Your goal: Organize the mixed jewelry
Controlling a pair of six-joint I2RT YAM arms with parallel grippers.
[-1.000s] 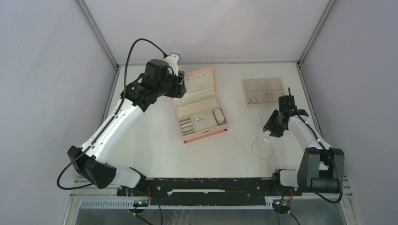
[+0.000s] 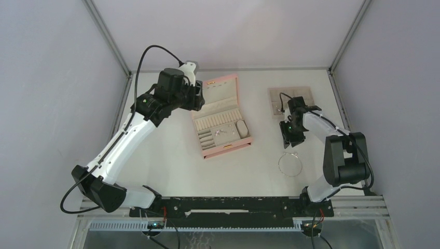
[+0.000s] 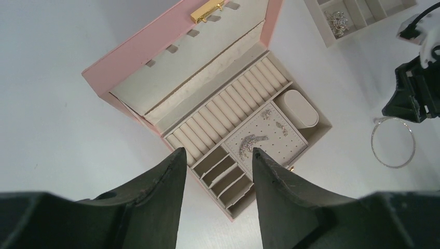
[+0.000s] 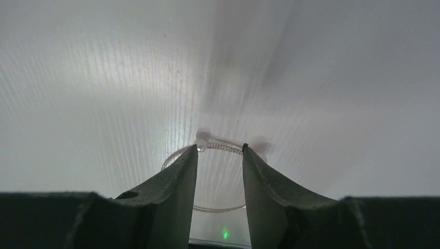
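Note:
A thin silver bangle (image 2: 290,175) with small balls at its ends lies on the white table at the right. In the right wrist view my right gripper stands open above the bangle's ball end, nothing gripped. The pink jewelry box (image 2: 227,150) lies with its lid raised; its tray holds a sparkling chain (image 3: 246,144) and two small clusters of jewelry (image 3: 281,128). My left gripper is open and empty, high over the box. Behind the right arm, a beige divided tray (image 2: 277,94) has tangled silver jewelry (image 3: 338,24) in one compartment.
Beige ring rolls (image 3: 223,113) and an oval cream case (image 3: 298,108) fill parts of the box. Bare table (image 2: 168,166) lies left of the box and between the box and the bangle. The right arm partly covers the divided tray in the top view.
My right gripper has turned and swung left, still near the bangle. The left arm has hardly moved.

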